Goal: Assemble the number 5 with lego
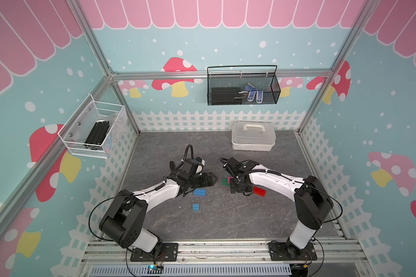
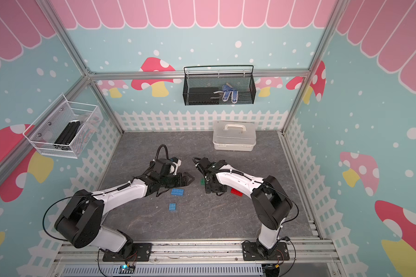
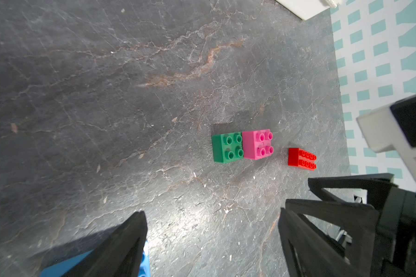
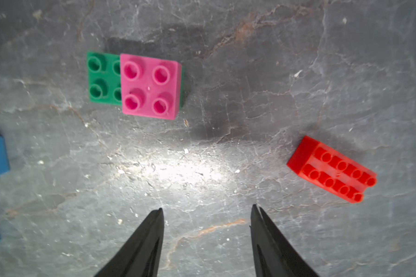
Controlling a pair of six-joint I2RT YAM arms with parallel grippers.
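Observation:
In the right wrist view a pink brick (image 4: 150, 86) sits on the right part of a green brick (image 4: 97, 78), whose studs show at left and a sliver beyond the pink. A red brick (image 4: 332, 168) lies alone, slanted, to their right. My right gripper is open and empty, its fingers apart over bare table. My left gripper also stands open with nothing between its fingers, left of the green and pink pair. Partly behind its left finger is a long blue brick (image 3: 69, 265). A smaller blue brick (image 1: 196, 206) lies nearer the front.
A lidded white box (image 1: 252, 136) stands at the back right. Above it on the back wall hangs a black wire basket (image 1: 243, 87); a white wire basket (image 1: 94, 129) is at left. The front of the table is clear, and the two grippers are close together.

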